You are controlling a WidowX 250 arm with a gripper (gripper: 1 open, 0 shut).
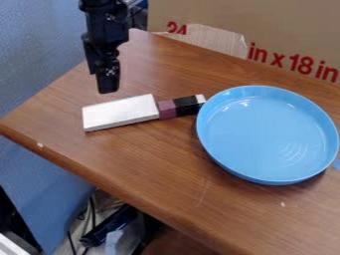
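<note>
My black gripper (106, 82) hangs at the upper left, above the wooden table (186, 214) and just behind a cleaver-like object with a wide white blade (119, 112) and a maroon and black handle (176, 108). Whether the fingers are apart or closed is hard to see. A light blue plate (265, 134) lies to the right, beside the handle's end.
A cardboard box (265, 25) with red print stands along the back. The table's left edge drops to a floor with cables and clutter. The near middle and back left of the tabletop are clear.
</note>
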